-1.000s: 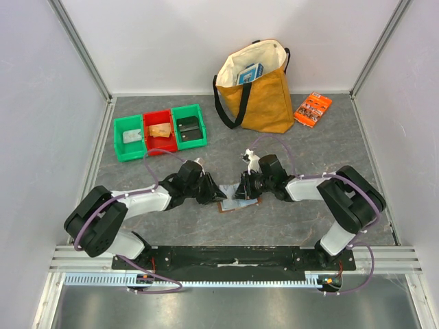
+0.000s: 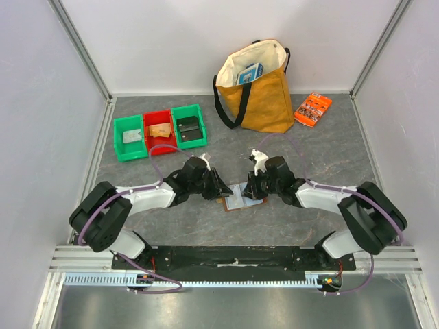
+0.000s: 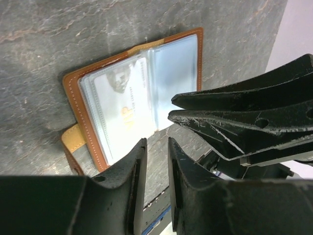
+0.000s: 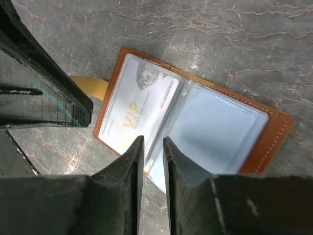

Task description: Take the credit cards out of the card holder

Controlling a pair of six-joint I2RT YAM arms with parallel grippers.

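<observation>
The brown leather card holder (image 3: 77,102) lies spread open on the table beneath both grippers. A white card (image 4: 143,100) with gold "VIP" lettering sits in the stack of clear sleeves on its left half. On the right half there is a pale bluish clear sleeve (image 4: 215,128). Over the lower edge of the VIP side hangs my left gripper, slightly open with an empty gap. My right gripper is also a little open, its tips above the holder's middle near the fold, nothing visible between them.
Green and red bins (image 2: 158,130) stand at the back left, several items inside. A mustard tote bag (image 2: 269,103) and an orange packet (image 2: 313,110) are at the back right. Both grippers crowd close together over the holder; the table around it is clear.
The holder and my right gripper have shifted a little to the right over the last second. My left gripper has moved slightly right.
</observation>
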